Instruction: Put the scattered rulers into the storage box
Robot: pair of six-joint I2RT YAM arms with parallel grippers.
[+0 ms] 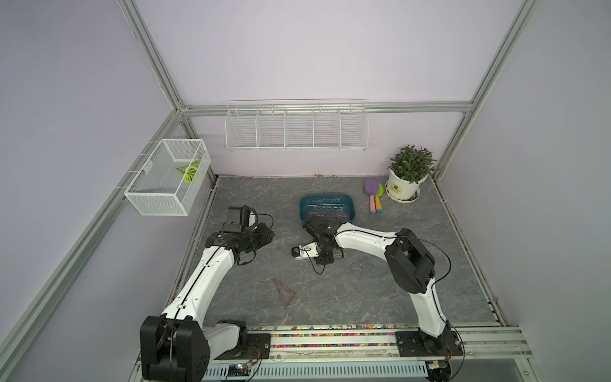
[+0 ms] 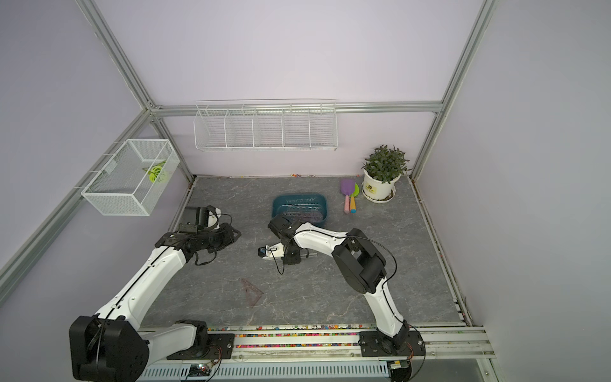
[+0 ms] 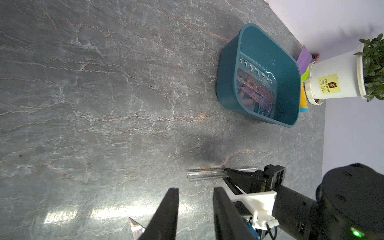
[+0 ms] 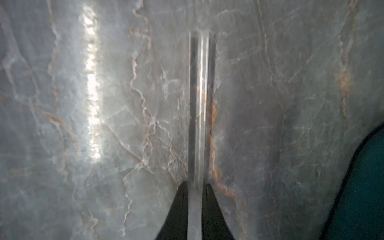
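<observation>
A clear triangular ruler (image 4: 201, 108) shaped as a long bar runs up the right wrist view, and my right gripper is shut on it. In the left wrist view this bar ruler (image 3: 206, 174) sticks out past the fingers. The blue-green storage box (image 3: 230, 76) stands behind it, with several clear and pinkish rulers (image 3: 256, 90) lying inside. Toward the table's front a clear pinkish set square (image 1: 284, 292) lies flat; only its tip (image 3: 136, 226) shows in the left wrist view. My left gripper stands open over the left side, nothing between its fingers.
Purple and green toy shovels (image 1: 371, 188) and a potted plant (image 1: 404, 184) stand right of the box. White wire baskets (image 1: 296, 130) hang on the back and left walls. The front right table is clear.
</observation>
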